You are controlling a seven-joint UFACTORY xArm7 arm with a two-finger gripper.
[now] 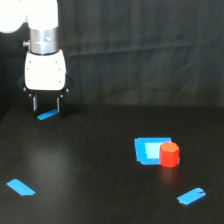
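Note:
At the upper left, my gripper (46,104) points straight down with its two dark fingers apart, so it stands open. A small flat blue piece (47,115) lies just below and between the fingertips in this view; whether they touch it, I cannot tell. Right of the middle there is a blue square (140,143) with a white centre. A red six-sided block (169,155) overlaps the square's right side in the picture and hides part of it.
One more flat blue piece (20,187) rests at the front left, another (191,196) at the front right. The dark table (95,165) is bare across the middle. A dark curtain (140,50) hangs behind.

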